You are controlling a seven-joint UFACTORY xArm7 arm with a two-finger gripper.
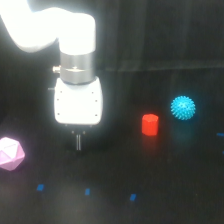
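My gripper (pixel 79 148) hangs below the white arm at the left of the camera view, pointing down over the dark table. Its thin fingers stand close together, shut, with nothing visible between them. To its right is a small red cylinder (pixel 150 125), upright and clear of the fingers. A blue spiky ball (pixel 183 108) lies farther right and a little behind the cylinder. The pink faceted ball (pixel 10 153) sits at the left edge, partly cut off by the frame. How high the fingertips are above the table is hard to tell.
Small blue marks dot the front of the table, among them one blue mark (pixel 132 197) near the middle. Another lies at the right edge. The dark table (pixel 180 175) is bare at the front right.
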